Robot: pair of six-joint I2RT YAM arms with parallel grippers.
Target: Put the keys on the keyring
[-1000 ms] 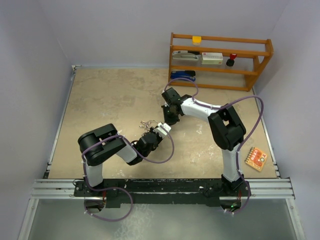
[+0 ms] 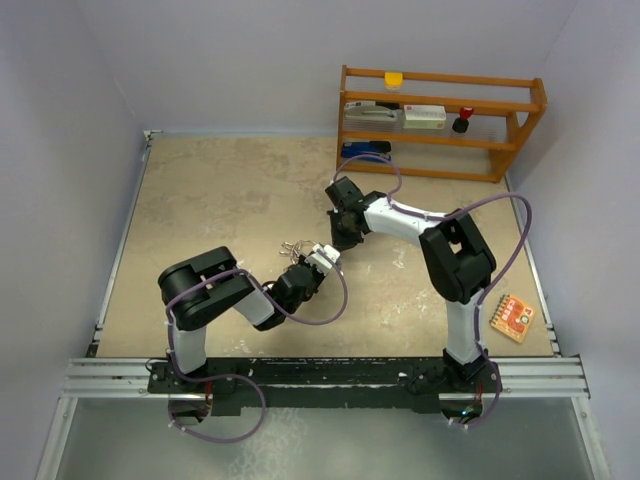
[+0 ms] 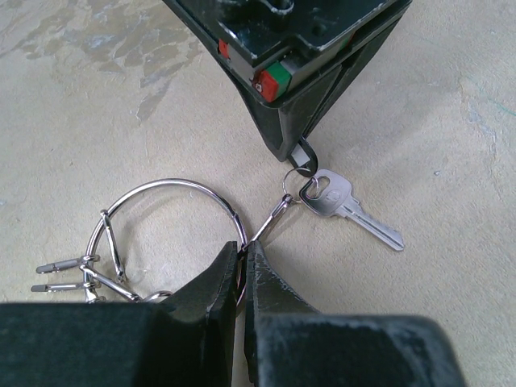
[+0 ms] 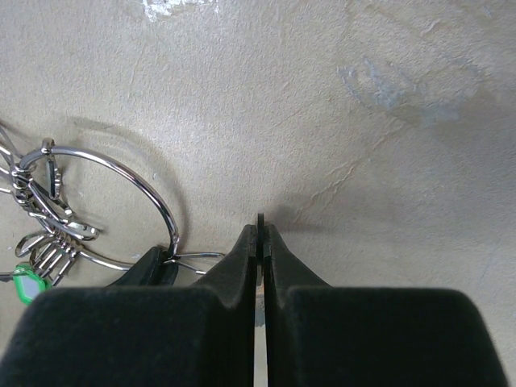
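The large silver keyring (image 3: 165,183) lies at the lower left of the left wrist view, with thin metal clips hanging from it. My left gripper is shut on its right side. One clip (image 3: 270,218) sticks out from there toward a thin small ring (image 3: 286,187), which touches the clip's end; whether it is hooked there I cannot tell. The silver key (image 3: 339,195) hangs from that ring. My right gripper is shut on the key's small ring, just above the clip's end; in its own view the key is mostly hidden.
A green-tagged piece (image 4: 30,282) and several bunched clips sit at the ring's far side. A wooden shelf (image 2: 440,137) stands at the back right, and an orange notebook (image 2: 513,317) lies at the right edge. The table's left back is clear.
My right gripper has shifted a little right in the top view. The left gripper has stayed put.
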